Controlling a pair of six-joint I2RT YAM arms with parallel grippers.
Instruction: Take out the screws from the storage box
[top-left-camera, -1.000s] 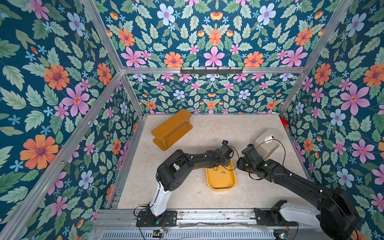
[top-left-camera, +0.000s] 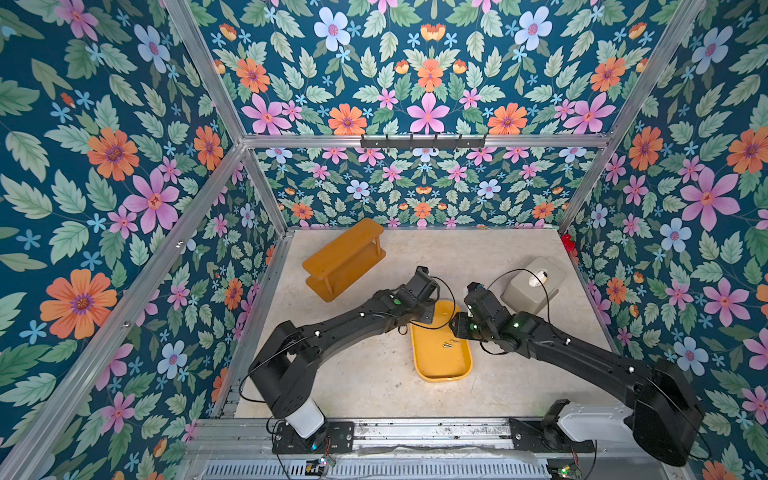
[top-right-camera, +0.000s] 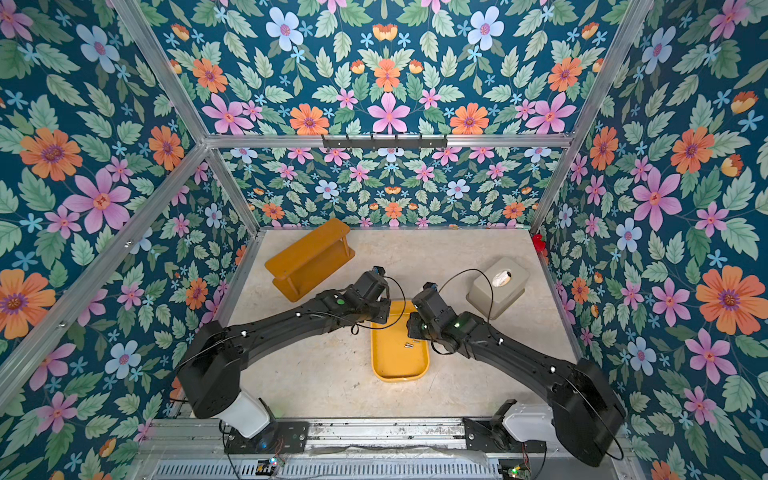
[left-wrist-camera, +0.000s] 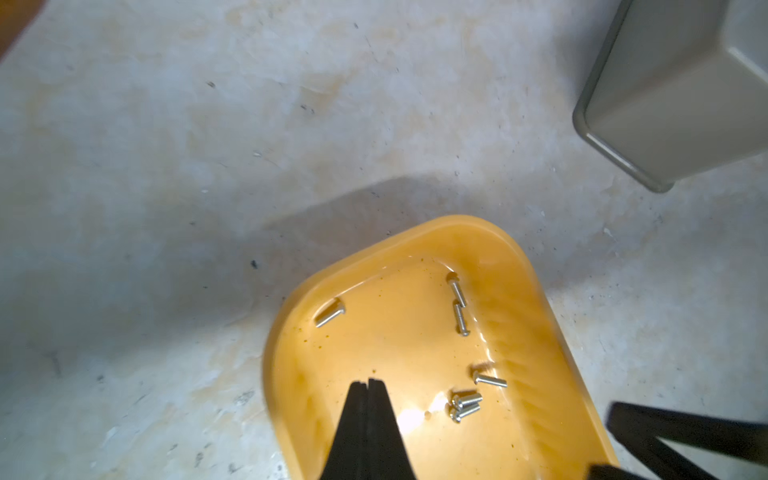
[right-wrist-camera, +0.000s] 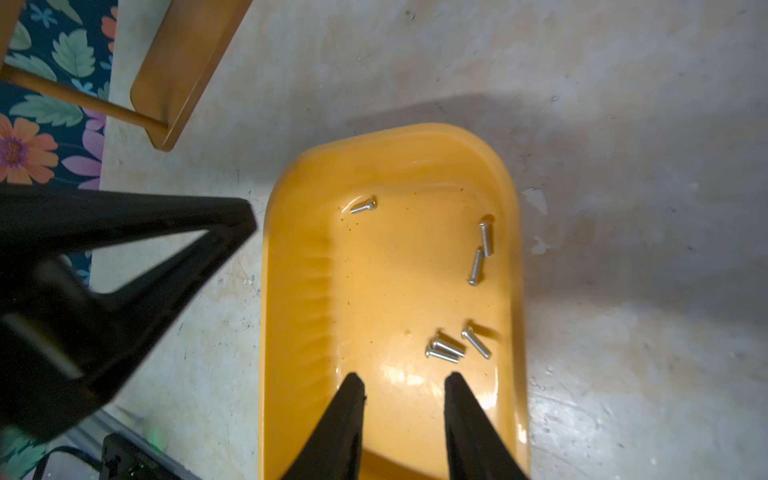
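Several small silver screws lie on the floor of the yellow storage box (right-wrist-camera: 280, 320). One screw (right-wrist-camera: 364, 206) rests by the far left corner and two more are along the right wall. Closer to the middle lies a cluster with a screw (right-wrist-camera: 477, 342) beside it. My right gripper is part open above the box, its fingertips apart with nothing between them. In the left wrist view my left gripper has its fingers together over the box, and nothing shows between them.
A brown wooden shelf (top-left-camera: 344, 260) stands at the back left. At the back right is a grey tissue box (top-left-camera: 533, 286). The two arms hang close together over the storage box. Bare tabletop (top-left-camera: 344, 384) lies at the front left.
My left arm has drawn back to the left and away from over the box's middle. My right gripper has moved left, over the box. The screws in the box look unmoved.
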